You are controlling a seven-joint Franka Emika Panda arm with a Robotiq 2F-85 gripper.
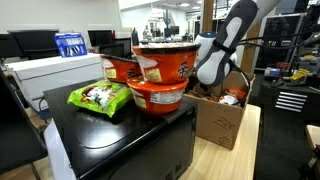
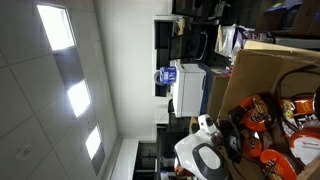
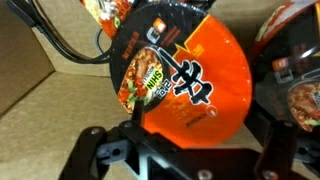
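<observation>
In the wrist view a round noodle cup with an orange-red lid (image 3: 185, 75) lies inside the cardboard box, straight under my gripper. The dark fingers (image 3: 128, 140) stand wide apart, open, near the lid's lower left and right edges; whether they touch it I cannot tell. From exterior view 1 the arm reaches down into the cardboard box (image 1: 215, 122), whose walls partly hide the gripper. Exterior view 2 shows several red cups (image 2: 278, 163) in the box beside the dark gripper (image 2: 236, 142).
Red bowls (image 1: 158, 97) are stacked on a black appliance beside the box, with a green packet (image 1: 100, 97) nearby. Another dark cup (image 3: 305, 98) and a black cable (image 3: 45, 25) crowd the lid in the wrist view. Bare cardboard shows at lower left.
</observation>
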